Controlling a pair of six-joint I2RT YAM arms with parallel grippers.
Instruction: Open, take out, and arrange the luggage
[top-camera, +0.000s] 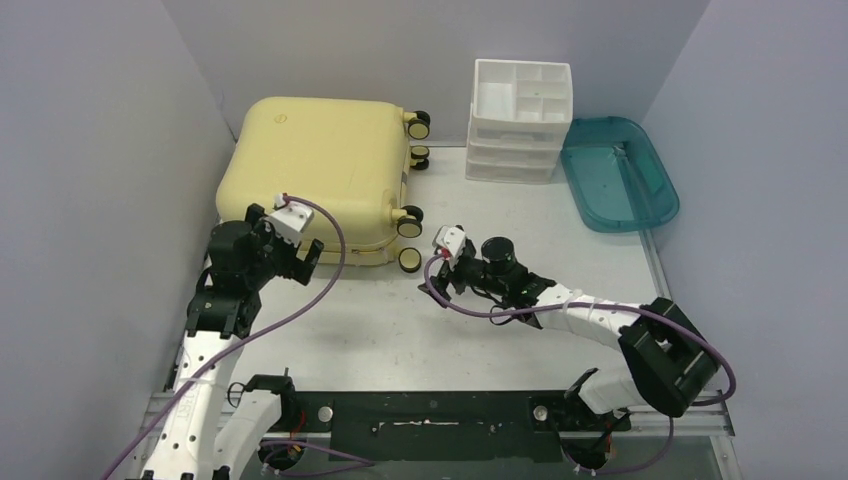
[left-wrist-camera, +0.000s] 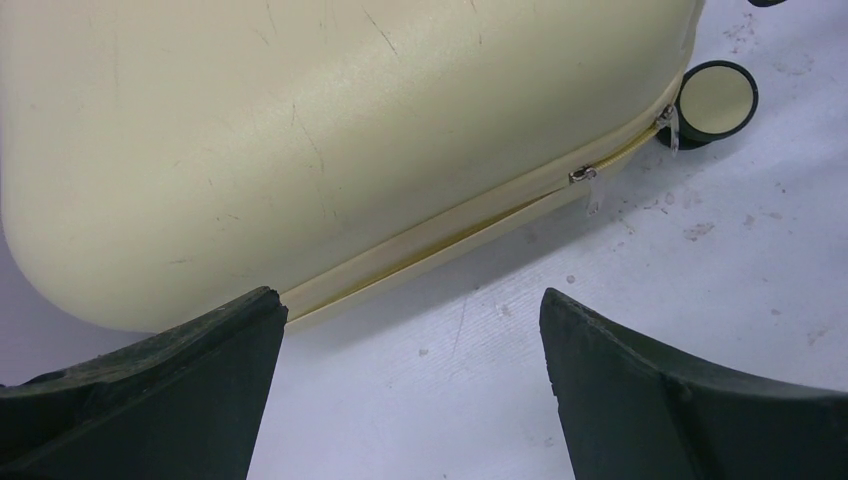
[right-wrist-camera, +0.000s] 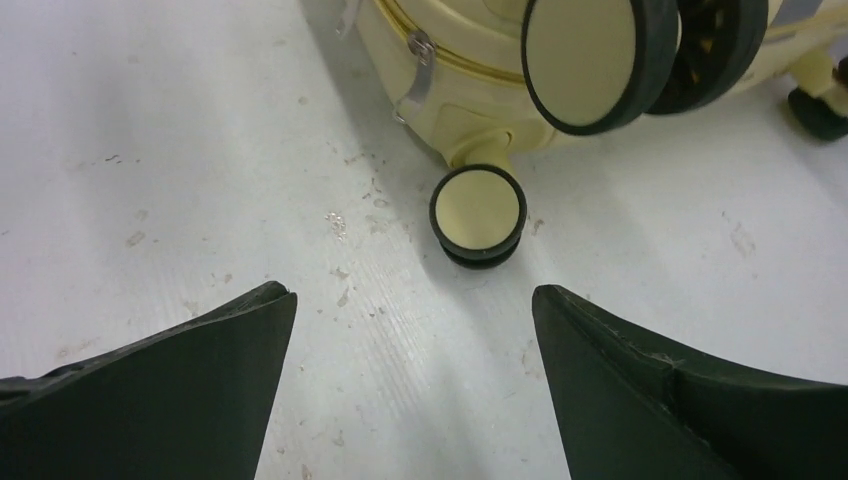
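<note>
A closed pale yellow suitcase (top-camera: 320, 155) lies flat at the back left of the table, its wheels facing right. Along its front edge runs a zipper seam, with a metal zipper pull (left-wrist-camera: 582, 175) near the wheel end. My left gripper (top-camera: 305, 262) hovers at the suitcase's front edge, fingers open and nothing between its fingers. To the right of the lower front wheel (right-wrist-camera: 478, 208), my right gripper (top-camera: 440, 288) stands open and empty, clear of the case. Another zipper pull (right-wrist-camera: 420, 70) hangs at the front right corner.
At the back stands a white drawer unit (top-camera: 520, 120). A teal basin (top-camera: 672, 205) sits to its right, empty but for something like a handle. The white table (top-camera: 370, 340) is bare in front and at the centre.
</note>
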